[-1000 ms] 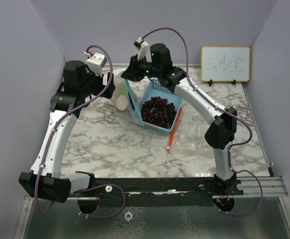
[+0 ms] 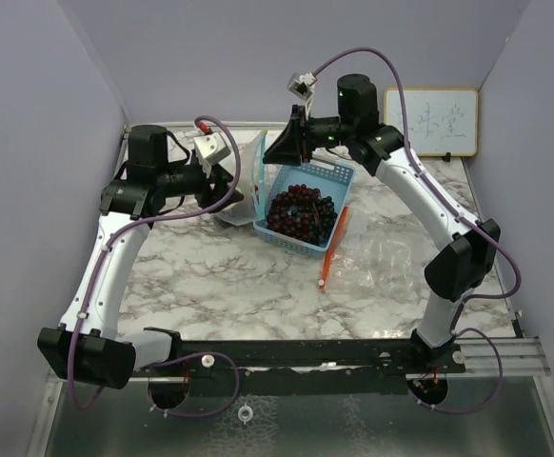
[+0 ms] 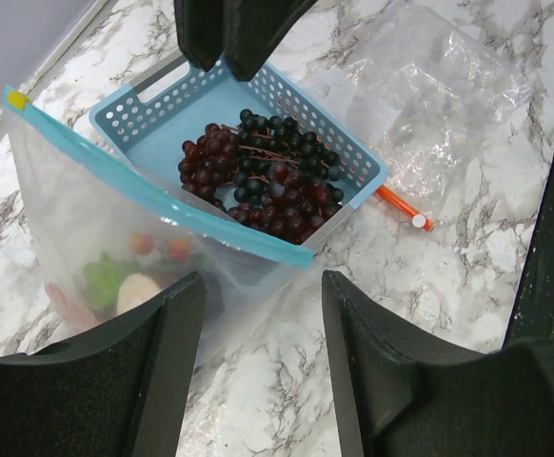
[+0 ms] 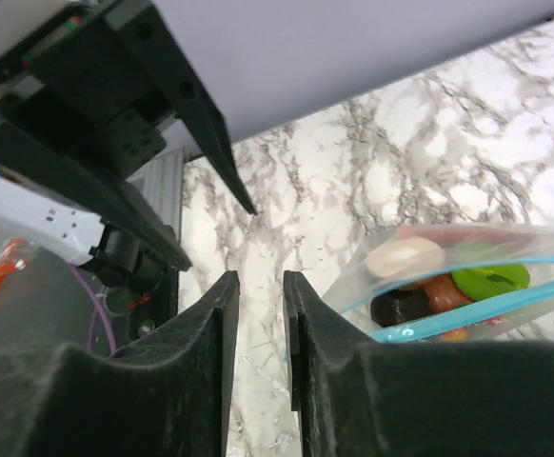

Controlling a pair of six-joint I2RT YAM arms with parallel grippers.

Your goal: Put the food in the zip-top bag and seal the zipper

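Note:
The zip top bag (image 2: 244,205) with a blue zipper (image 3: 163,205) holds food: pale, green, red and dark items (image 4: 486,280). It stands at the blue basket's left side, its mouth gaping in the right wrist view. My left gripper is part open beside the bag, fingers empty. My right gripper hovers above the basket's back left, near the bag's zipper, its fingers slightly apart; whether anything is between them is unclear.
The blue basket (image 3: 148,114) holds dark grapes (image 3: 286,200). Empty clear bags (image 2: 382,257) and an orange stick (image 3: 396,202) lie at the right. A whiteboard (image 2: 429,114) stands at the back right. The front table surface (image 2: 220,295) is clear.
My right gripper has moved rightward, away from the left one. My left gripper has moved toward the front and rightward. The bag's top has shifted and now looks more upright.

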